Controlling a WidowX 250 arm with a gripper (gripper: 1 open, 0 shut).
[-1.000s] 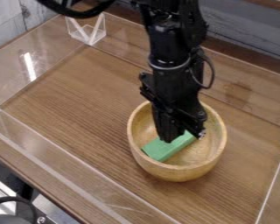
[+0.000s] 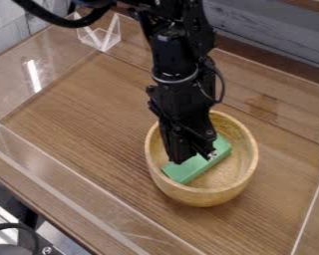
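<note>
The black robot gripper [image 2: 178, 139] reaches down from the top centre into a beige oval bowl [image 2: 225, 190]. A flat green block [image 2: 195, 163] lies in the bowl, directly below the fingertips. The fingers are over the block's upper left part; whether they touch it or how far apart they stand is unclear.
A clear wire-like or plastic holder [image 2: 100, 32] stands at the back left. The wooden table [image 2: 63, 120] is clear to the left and right of the bowl. Black cables lie at the bottom left corner.
The gripper has shifted left and turned slightly, moving from the right part of the bowl toward the left over the green block. The bowl and block look nearly unchanged.
</note>
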